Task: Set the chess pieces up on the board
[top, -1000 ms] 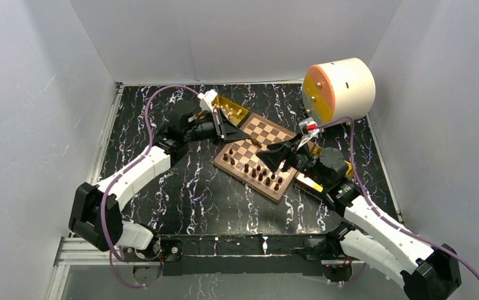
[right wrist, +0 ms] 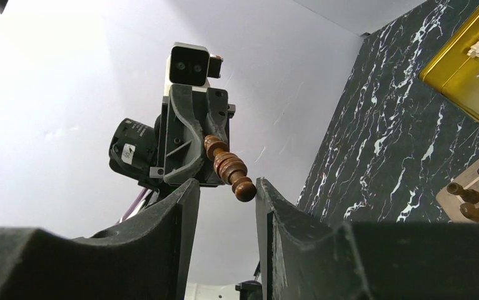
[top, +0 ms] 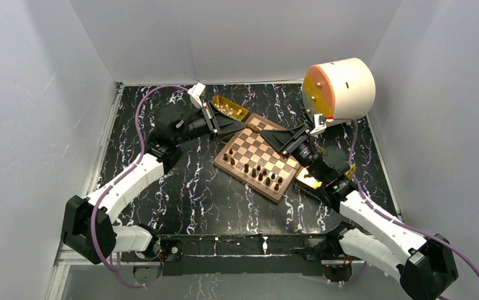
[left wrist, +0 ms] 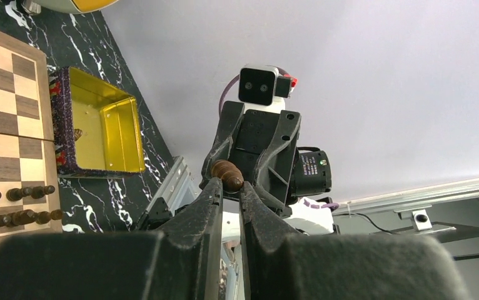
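Note:
A dark brown chess piece (right wrist: 231, 167) bridges the space between my two grippers above the board. My left gripper is shut on one end of it. The fingertips of my right gripper stand apart, with the piece's rounded free end between or just beyond them, closer to one finger (right wrist: 263, 200); contact is unclear. Below them lies the checkered chessboard (top: 244, 148). Several dark pieces (top: 264, 177) stand along its near edge, also visible in the left wrist view as brown pieces (left wrist: 21, 217).
A yellow-lined box (top: 240, 114) with pale pieces is behind the board on the left. Another yellow box (left wrist: 99, 139), nearly empty with a small piece inside, is at the board's right. A cream and orange drum (top: 343, 90) stands at the back right. Front-left marble is clear.
Over the last second, the left gripper drew slightly back and left with the piece. The right gripper swung further back and now has its tips by the piece's free end.

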